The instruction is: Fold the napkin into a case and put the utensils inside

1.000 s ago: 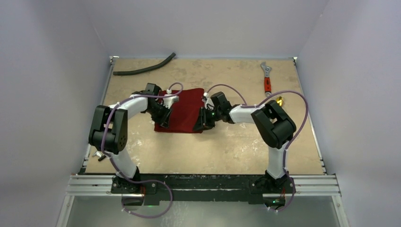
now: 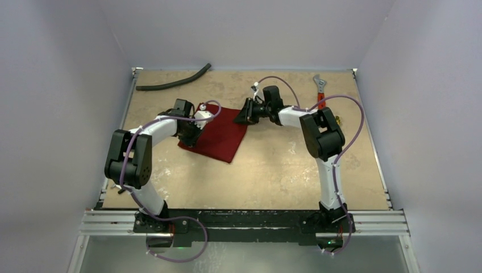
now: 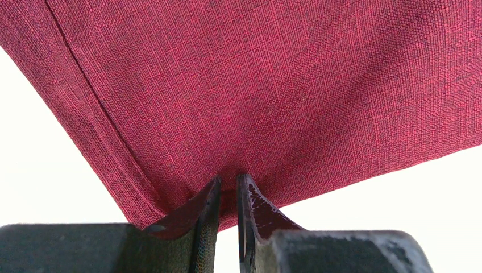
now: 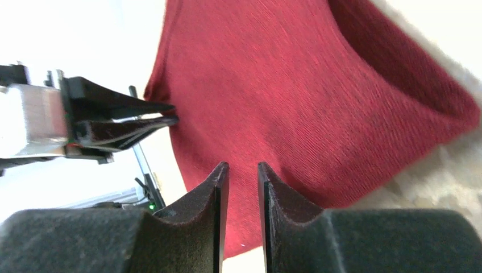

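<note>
A dark red napkin (image 2: pixel 221 139) lies slightly skewed on the tabletop, with a folded edge along one side (image 3: pixel 113 131). At its near-left corner my left gripper is shut on the fabric. My right gripper hovers over the far-right corner (image 4: pixel 432 122), its fingertips a small way apart, with no fabric clearly held between them. The left gripper also shows at the napkin's edge in the right wrist view. No utensils can be made out on the napkin.
A grey curved tube (image 2: pixel 170 83) lies at the back left, a red-handled adjustable wrench (image 2: pixel 321 99) at the back right, with a yellow item (image 2: pixel 338 120) beside it. Small items lie at the left edge. The front middle of the table is clear.
My right gripper has moved from the near-right corner to the far-right one. The napkin has turned a little clockwise, and my left gripper has shifted slightly toward the back left with its corner.
</note>
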